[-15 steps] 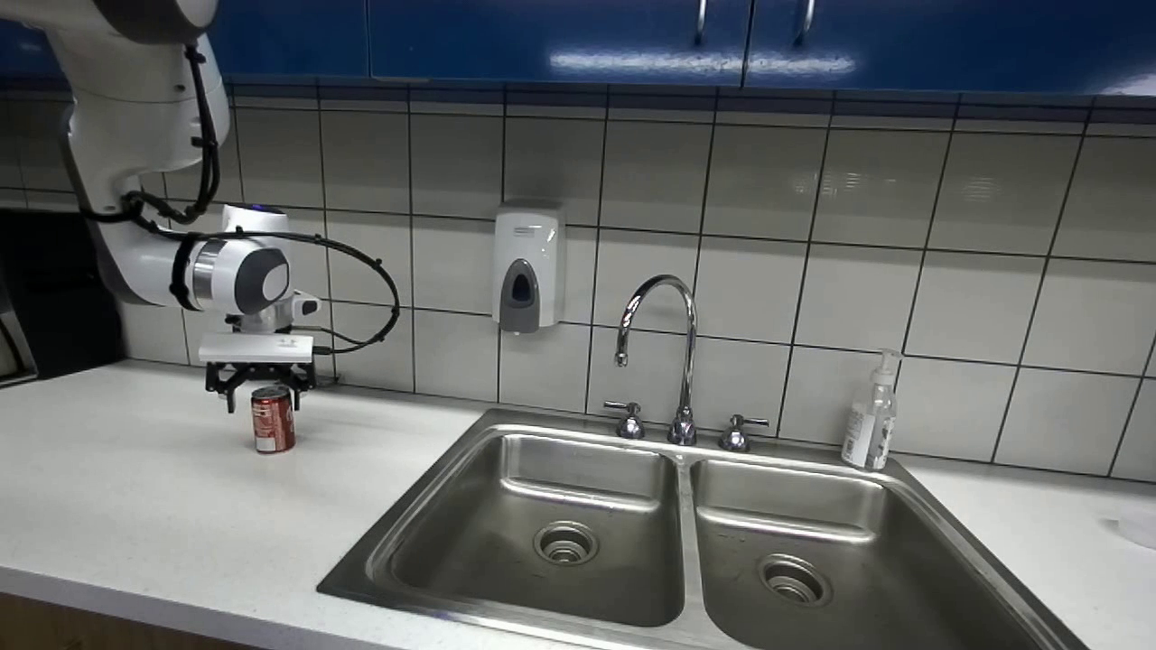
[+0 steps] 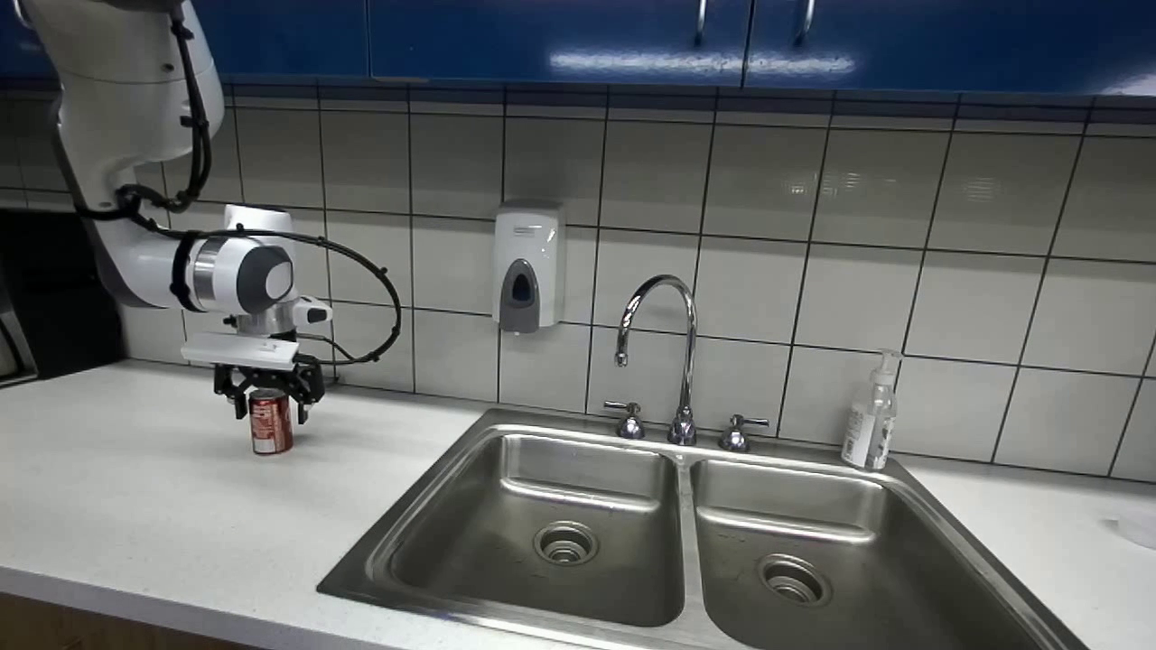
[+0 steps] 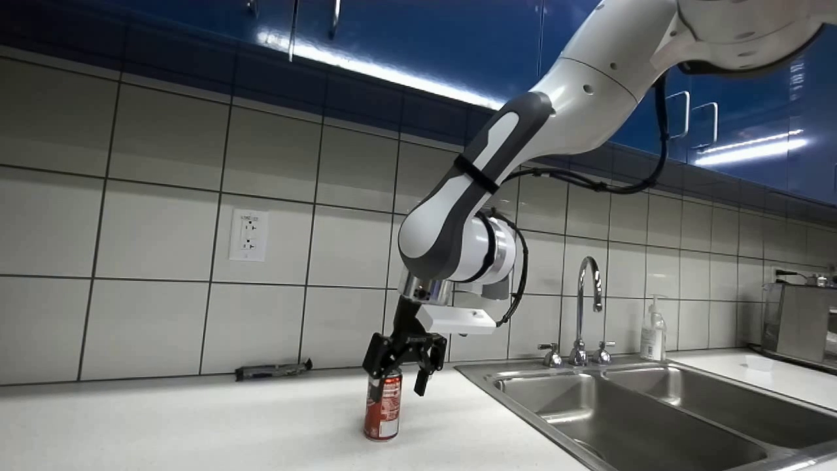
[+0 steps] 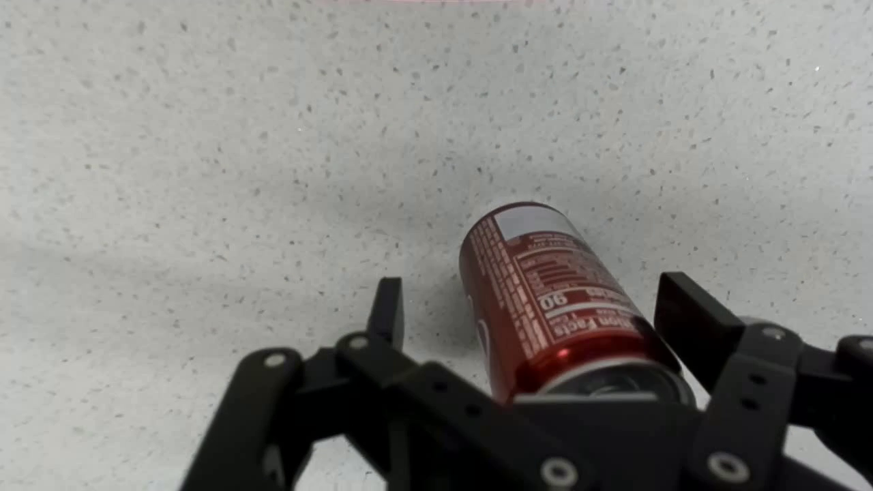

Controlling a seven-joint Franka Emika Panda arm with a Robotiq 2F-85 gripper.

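A red soda can [image 2: 271, 424] stands upright on the white counter, left of the sink. My gripper [image 2: 272, 410] is open over it, with its fingers pointing down at either side of the can's top. In the wrist view the can [image 4: 556, 303] lies between the two black fingers. A clear gap separates it from the left finger [image 4: 389, 315], while the right finger [image 4: 696, 327] is close to it or touching; which, I cannot tell. Part of the can's top is hidden behind the gripper. From the other side, the can [image 3: 384, 412] shows below the gripper [image 3: 398, 386].
A double steel sink [image 2: 689, 520] with a tall faucet [image 2: 690, 357] is set into the counter to the right. Behind it stands a clear soap bottle [image 2: 870, 417]. A dark slim object [image 3: 274, 369] lies by the wall. The front left counter [image 2: 130, 487] is bare.
The gripper has turned about its vertical axis, so the white bar on it now sits at an angle. The can is nearly where it was, perhaps slightly further left.
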